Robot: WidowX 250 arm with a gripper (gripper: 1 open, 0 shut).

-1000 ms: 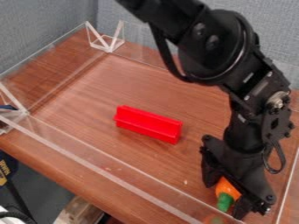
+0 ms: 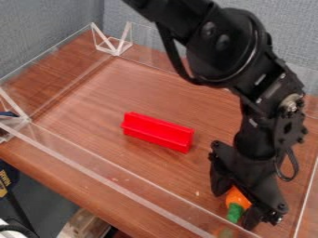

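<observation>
The black arm comes down from the top right, and its gripper (image 2: pixel 241 193) is low at the front right of the wooden table. An orange carrot (image 2: pixel 237 200) with a green end lies at the gripper, between or just under its fingers; whether they are closed on it is unclear, as the black housing hides part of it. A red block (image 2: pixel 156 131) lies apart, left of the gripper, near the middle of the table.
The wooden table (image 2: pixel 118 88) has clear room at the back left and middle. Clear rails edge it, with white brackets at the back and left. Dark objects lie off the table at the lower left.
The arm and gripper have shifted very slightly, the upper arm a little leftward. The carrot and red block look much the same.
</observation>
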